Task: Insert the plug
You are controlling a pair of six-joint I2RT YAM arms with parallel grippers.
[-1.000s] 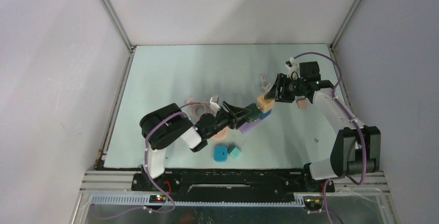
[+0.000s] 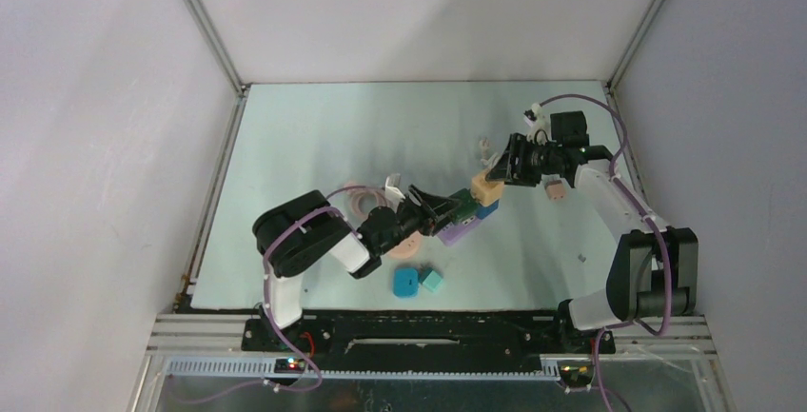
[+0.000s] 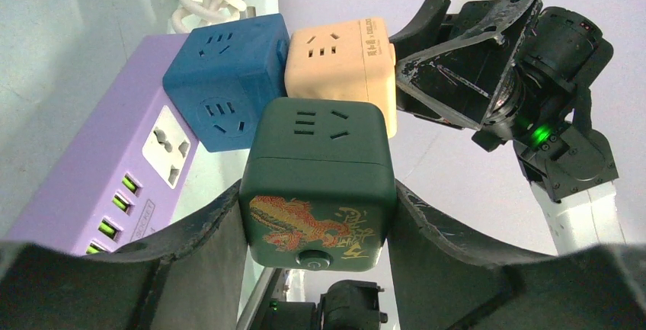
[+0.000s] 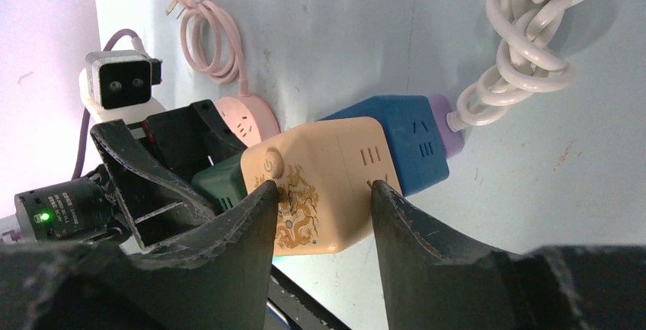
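Note:
A purple power strip (image 3: 99, 155) carries a blue cube plug (image 3: 225, 78). My left gripper is shut on a dark green cube plug (image 3: 316, 185), beside the blue one. A peach cube plug (image 4: 320, 193) adjoins the blue and green ones. My right gripper is around the peach plug, its fingertips at that plug's surface; whether they grip it is unclear. In the top view both grippers meet near the middle right of the board, hiding part of the strip.
A pink round socket (image 4: 245, 116) with coiled cable lies left of the strip. A white coiled cord (image 4: 526, 71) leaves the strip's end. Blue (image 2: 405, 282) and teal (image 2: 432, 280) blocks sit near the front edge. The back of the board (image 2: 362, 117) is clear.
Both arms have shifted very slightly in the top view; the plugs look nearly unchanged.

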